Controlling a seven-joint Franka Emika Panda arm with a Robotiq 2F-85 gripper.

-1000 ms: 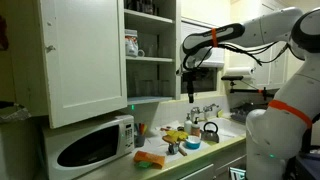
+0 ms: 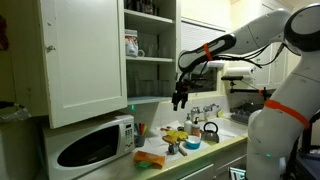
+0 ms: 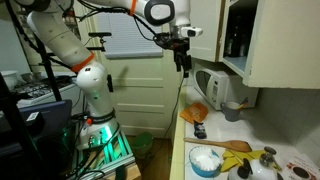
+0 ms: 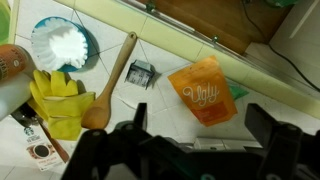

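My gripper stands open above the counter, with nothing between its fingers. In exterior view 1 the gripper [image 2: 180, 101] hangs well above the worktop, in front of the shelves. An orange bag with white lettering [image 4: 205, 90] lies below it; the bag [image 3: 195, 113] shows near the microwave too. To its left are a small dark-and-silver item [image 4: 140, 73] and a wooden spoon [image 4: 108, 88]. A blue bowl [image 4: 82, 45] has something white and ruffled in it. Yellow gloves [image 4: 62, 108] lie beside the spoon.
The white microwave [image 2: 95, 143] stands against the wall, under a large cabinet door [image 2: 88, 60]. Glasses and a mug fill the open shelves [image 2: 150, 58]. A kettle [image 2: 210, 132] and bottles crowd the far counter end. Open floor lies before the counter edge [image 4: 200, 35].
In exterior view 1 the arm has swung left, and the gripper has come slightly lower. The counter objects look unmoved.
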